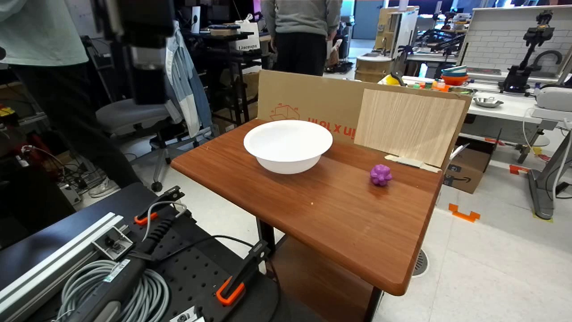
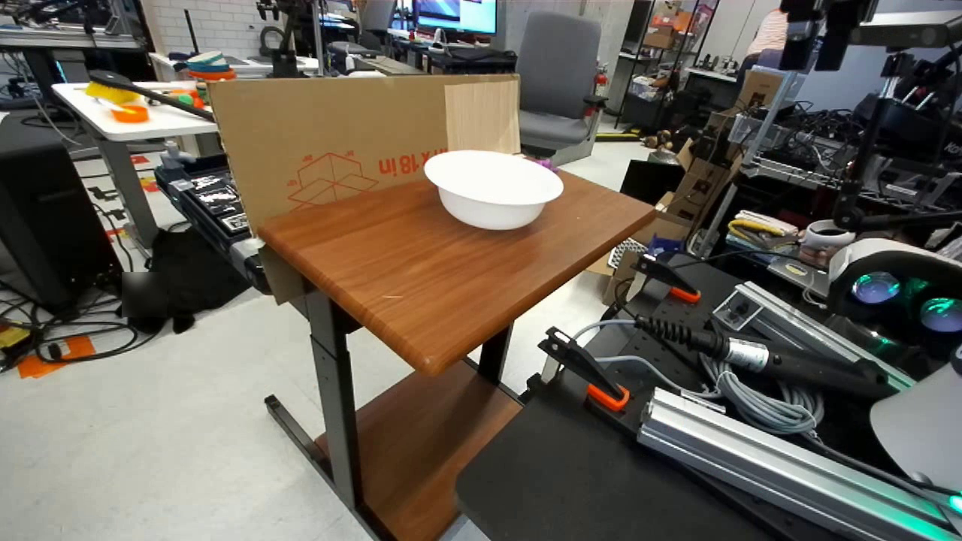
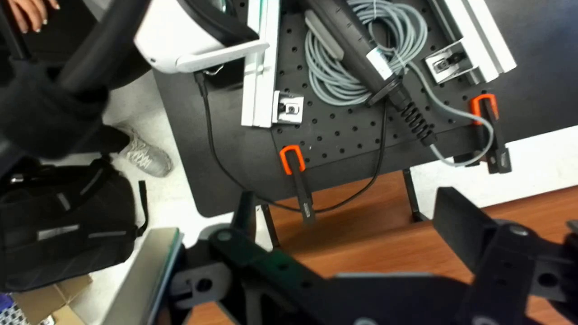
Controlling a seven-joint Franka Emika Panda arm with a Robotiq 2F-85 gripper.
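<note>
A white bowl (image 1: 288, 145) stands upright on the brown table (image 1: 343, 214), and in exterior view 2 the same bowl (image 2: 494, 194) shows no contents. To its right in exterior view 1 lies a knobby purple object (image 1: 380, 175); only a sliver of it peeks out behind the bowl in exterior view 2. My gripper is open in the wrist view, its two dark fingers wide apart and nothing between them. In exterior view 1 part of the dark arm (image 1: 145, 32) hangs blurred at the upper left, well away from bowl and purple object.
Cardboard (image 1: 311, 102) walls the table's back edge. In front stands a black perforated bench (image 3: 336, 135) with orange clamps, a coiled grey cable (image 3: 336, 81) and metal rails. The table's front half is bare. People stand beyond the table and at the left.
</note>
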